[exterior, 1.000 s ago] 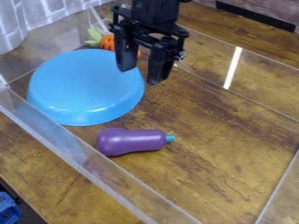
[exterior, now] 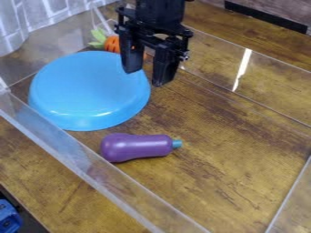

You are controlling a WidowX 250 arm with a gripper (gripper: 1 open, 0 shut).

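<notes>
The black gripper point(exterior: 151, 56) hangs at the top centre, its two fingers pointing down over the back right edge of a blue disc point(exterior: 85, 91). No object shows between the fingers. A purple eggplant point(exterior: 136, 146) with a teal tip lies on the wooden surface in front of the disc. An orange carrot point(exterior: 112, 45) with a green top lies at the back, partly hidden behind the gripper.
Clear plastic walls point(exterior: 73, 168) run along the left and front of the wooden area point(exterior: 231, 136), and another edge shows at the lower right. The right side of the surface is clear. A blue object point(exterior: 6, 217) sits outside at the lower left.
</notes>
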